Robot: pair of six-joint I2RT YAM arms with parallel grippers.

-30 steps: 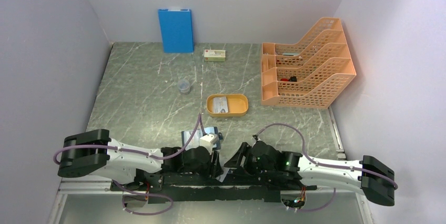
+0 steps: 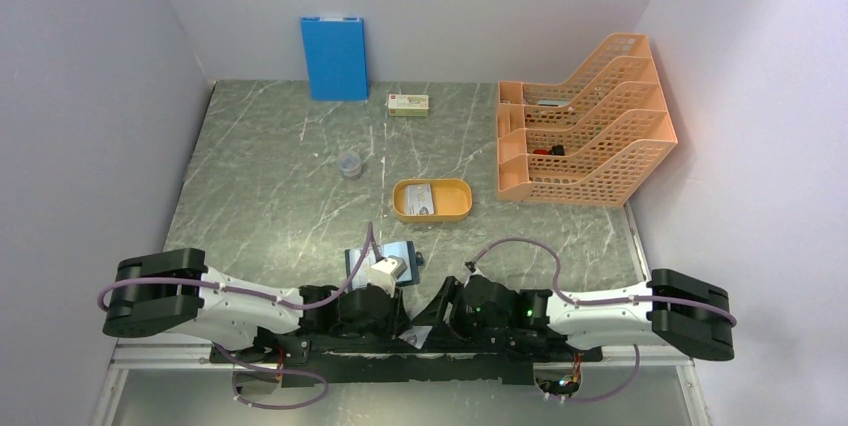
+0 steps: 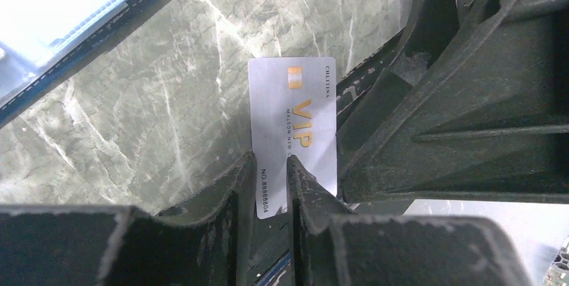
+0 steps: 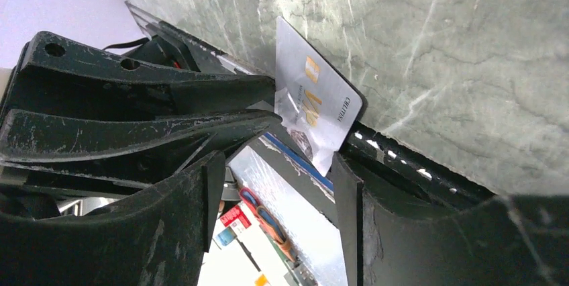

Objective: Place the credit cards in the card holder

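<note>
A white VIP card [image 3: 295,111] lies at the table's front edge, in the top view a small pale patch [image 2: 415,336] between the two grippers. Close over its lower end, my left gripper stands partly open, with the card's face showing through the narrow gap. My right gripper is open wide, one fingertip [image 4: 341,165] close to the card's corner. Whether either gripper touches the card, I cannot tell. The blue-edged card holder [image 3: 87,27] lies open on the table, partly hidden by my left arm in the top view.
A yellow tray [image 2: 458,201] with a card-like item inside stands mid-table. Farther back are a small clear cup [image 2: 350,165], a small box [image 2: 408,105] and a blue folder [image 2: 335,58]. An orange rack [image 2: 600,189] fills the right rear. Left of the tray is clear.
My right gripper has moved a little left and toward the front edge, closer to my left gripper. The left gripper has shifted slightly left, and the card patch shifted left too.
</note>
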